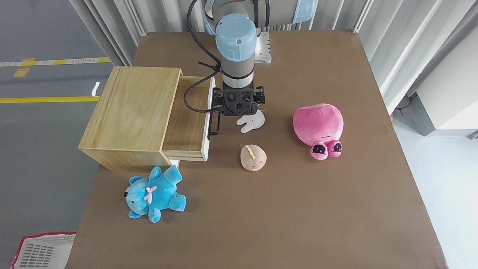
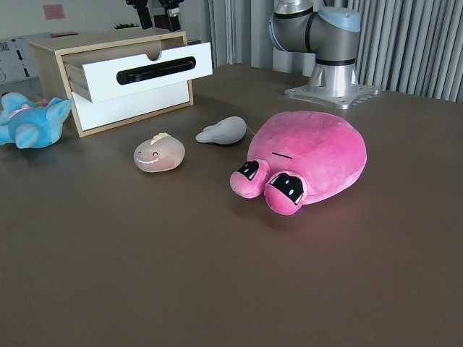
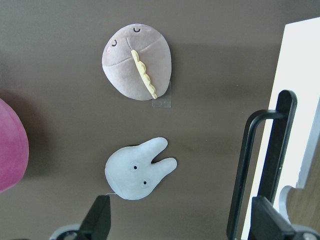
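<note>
My gripper hangs over the front of the pulled-out upper drawer, open, its two dark fingers wide apart with bare table between them. The white drawer front carries a long black handle, just beside the right finger in the wrist view. A white rabbit-like plush lies flat on the table just beyond the fingertips. A pale round plush with a cream crest lies in front of it. The drawer looks empty in the part that shows.
The wooden cabinet stands on the left of the table. A blue bear lies before it; a large pink plush sits to the right. The table's front is clear. A basket stands beyond the left edge.
</note>
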